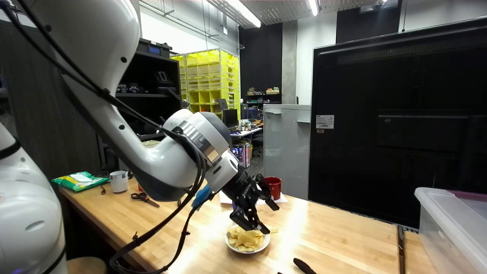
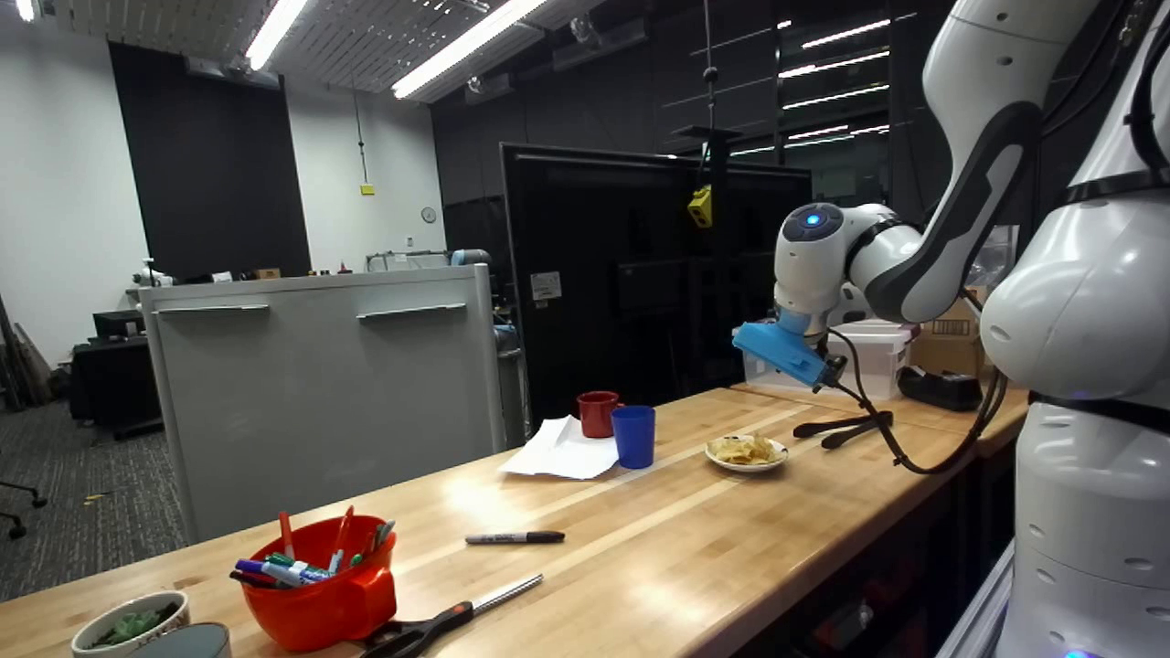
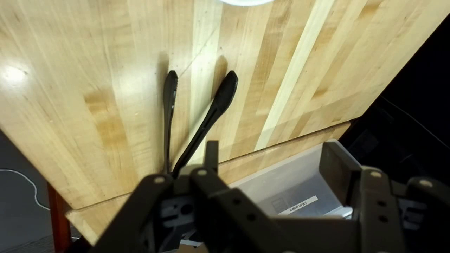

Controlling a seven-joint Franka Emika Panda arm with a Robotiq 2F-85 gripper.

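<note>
My gripper (image 1: 270, 219) stands open above the table, its two fingers wide apart and nothing between them. In the wrist view, the gripper spans the lower part, over the table's end and a clear bin. Black tongs (image 3: 202, 126) lie on the wood with their two arms spread, tips pointing up in that view; their other end is hidden behind my finger. A white plate (image 1: 233, 249) of yellow chips (image 1: 246, 239) sits below the gripper in exterior view 1. Exterior view 2 shows the chips (image 2: 743, 449) beside the tongs (image 2: 842, 428).
A blue cup (image 2: 632, 437) and a red mug (image 2: 598, 413) stand by white paper (image 2: 554, 450). A clear bin (image 1: 449, 228) is at the table's end. Farther off are a marker (image 2: 515, 537), scissors (image 2: 439, 627) and a red pen holder (image 2: 318, 598). Wood between them is bare.
</note>
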